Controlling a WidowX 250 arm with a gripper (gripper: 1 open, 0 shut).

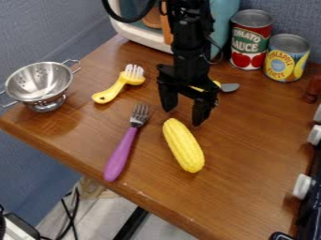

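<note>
My black gripper point(185, 103) hangs low over the middle of the wooden table, its two fingers apart, with nothing visible between them. A yellow corn cob point(183, 144) lies just in front of it. A purple-handled fork point(122, 150) lies to its left, and a yellow-handled fork point(111, 92) lies farther back left. Behind the gripper, a yellow-handled utensil point(226, 87) is partly hidden.
A steel colander point(40, 84) sits at the left edge. A tomato sauce can point(249, 39) and a yellow can point(286, 58) stand at back right. A black appliance point(309, 196) borders the right. The front right table is clear.
</note>
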